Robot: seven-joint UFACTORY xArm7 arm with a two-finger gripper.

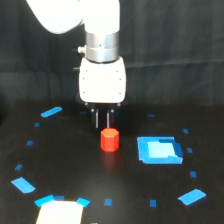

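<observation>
A small red block (110,140) rests on the black table near the middle of the view. My gripper (103,117) points down under the white arm, its dark fingertips close behind the block and a little to its left. Whether they touch it cannot be told. The fingers are pale grey against a dark background, and they stand a little apart. Right of the block lies a blue-outlined square (144,155) with a pale centre; the block is outside it.
Blue tape strips (23,185) and several small blue marks dot the table. A white object (60,213) cuts into the bottom left edge. Between the block and the blue square the surface looks clear.
</observation>
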